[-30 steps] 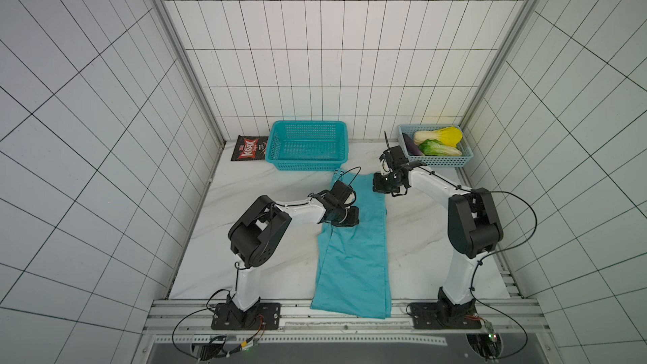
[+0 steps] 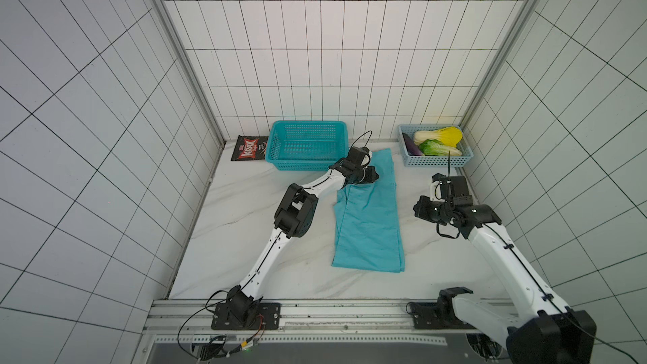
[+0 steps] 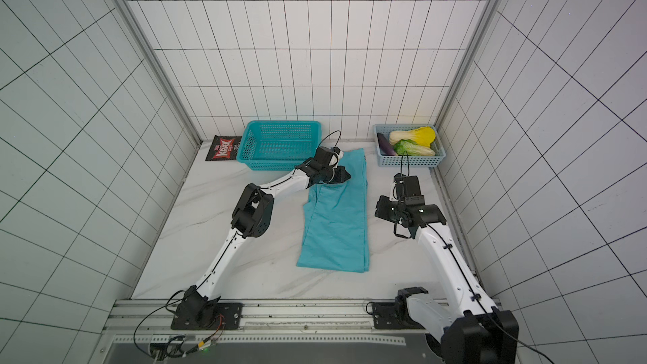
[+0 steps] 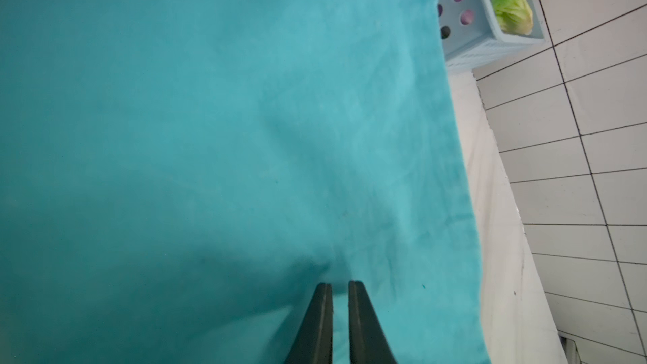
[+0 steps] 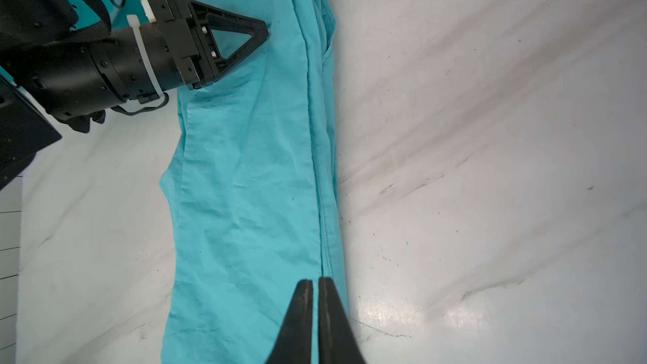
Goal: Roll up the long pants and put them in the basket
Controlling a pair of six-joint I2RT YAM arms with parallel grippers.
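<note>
The turquoise long pants lie lengthwise on the table as a narrow strip, from beside the teal basket toward the front edge. Near the far part of the pants, my left gripper points down at the cloth. In the left wrist view its fingertips stand slightly apart over a small crease, with turquoise fabric showing in the narrow gap. To the right of the pants, my right gripper hangs clear of the cloth in the top views. Its fingers are shut, nothing visible between them.
A teal basket, empty, stands at the back beside the pants' far end. Behind on the right sits a blue basket of vegetables. A dark snack bag lies at the back left. Bare table stretches to the left.
The pants have slid away from the front edge toward the back and slightly right, along with my left gripper. My right gripper has moved from above the pants rightward and nearer the front.
</note>
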